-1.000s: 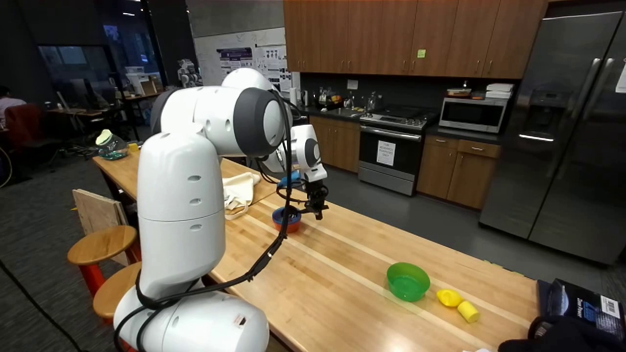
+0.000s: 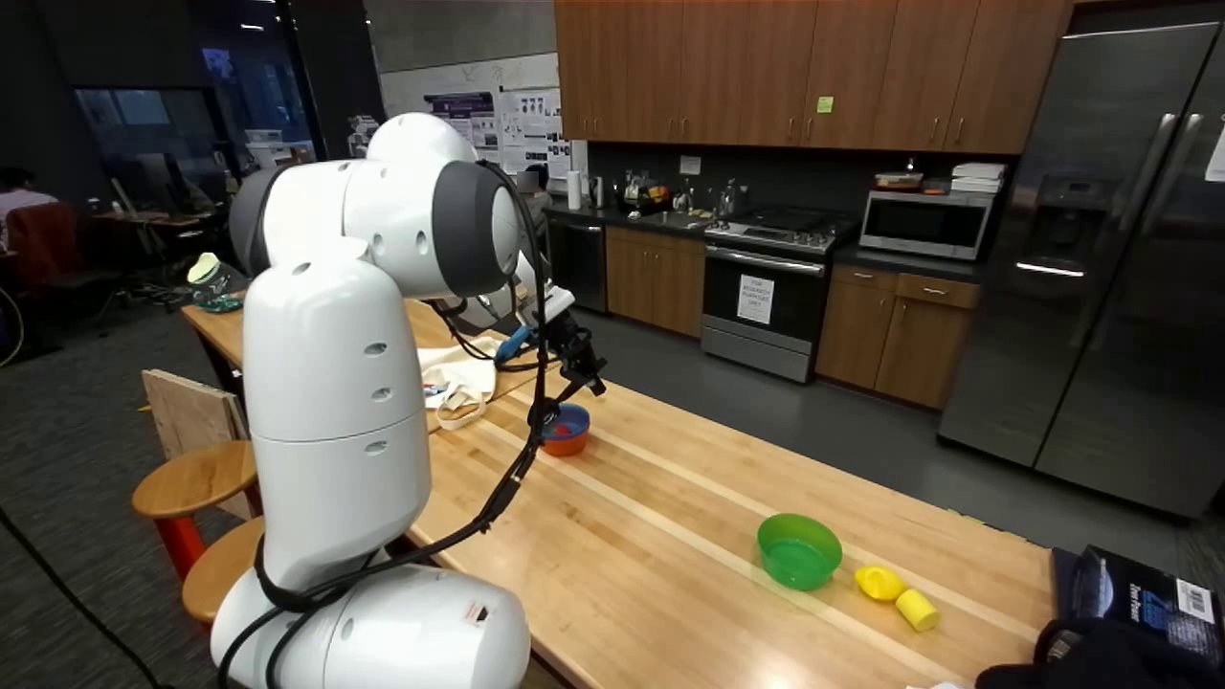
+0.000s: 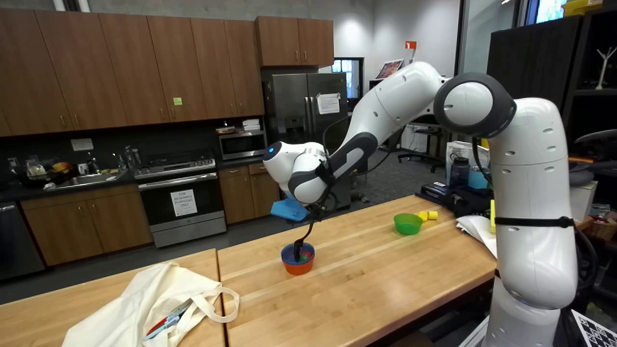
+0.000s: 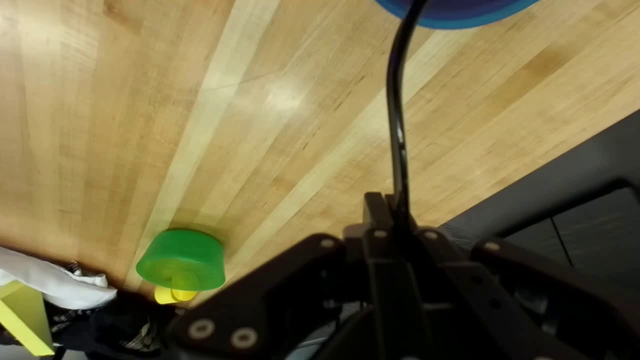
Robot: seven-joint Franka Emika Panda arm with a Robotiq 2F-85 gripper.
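Observation:
My gripper is shut on the thin dark handle of a black utensil [image 4: 396, 102], perhaps a spoon or ladle. In exterior view 2 the utensil [image 3: 299, 246] hangs down, its broad end at the mouth of a bowl that is blue inside and orange-red outside [image 3: 298, 269]. Small red and green things [image 3: 304, 255] show in that bowl. Whether the tip touches them is unclear. Only the bowl's blue rim [image 4: 462, 23] shows at the top of the wrist view. Farther along the table stands a green bowl [image 2: 798, 553].
Two yellow objects, one rounded [image 2: 879, 582] and one cylindrical [image 2: 918, 610], lie beside the green bowl. A cream cloth bag [image 3: 136, 303] covers part of the adjoining table. Dark items [image 2: 1148, 603] crowd the far end. Between the two bowls the tabletop is bare.
In exterior view 1, my gripper and forearm have shifted left and somewhat upward, toward the bag side. The blue-and-red bowl, green bowl and yellow objects look about where they were.

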